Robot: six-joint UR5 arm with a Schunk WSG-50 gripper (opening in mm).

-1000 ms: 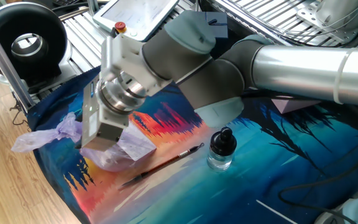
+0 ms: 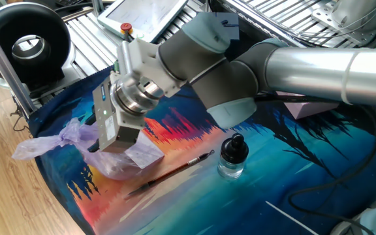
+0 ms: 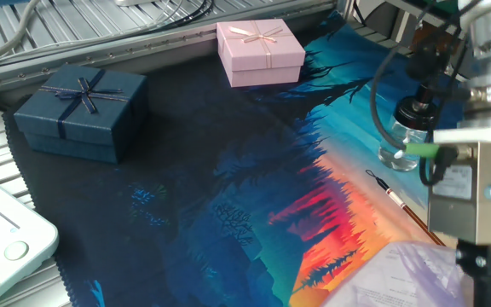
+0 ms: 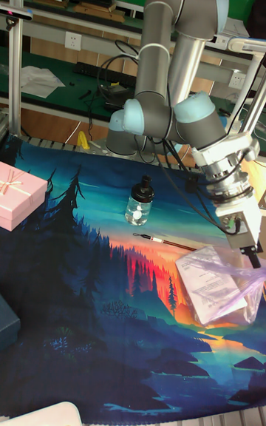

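A translucent purple plastic bag [image 2: 119,163] with a knotted top lies at the left end of the printed cloth, a white printed packet [image 4: 207,284] inside it. My gripper [image 2: 93,134] is over the bag, its dark fingers close to the knotted part. In exterior view 2 the fingers [image 3: 482,271] point down above the bag [image 3: 399,277]. Whether they touch the plastic cannot be told, and the gripper body and bag hide how the fingers stand. Beside the bag lies a brush [image 2: 172,173] with a dark reddish handle. A clear bottle [image 2: 231,168] with a black dropper-style cap stands upright beyond it.
Away from the bag, a pink gift box [image 3: 261,60] and a dark blue gift box [image 3: 88,119] sit on the cloth. The dark cloth [image 3: 194,170] between them and the bag is bare. A black cable [image 2: 331,189] loops across the cloth's other end.
My gripper has shifted slightly right in exterior view 1, still over the bag. The bag, brush and bottle have not visibly moved.
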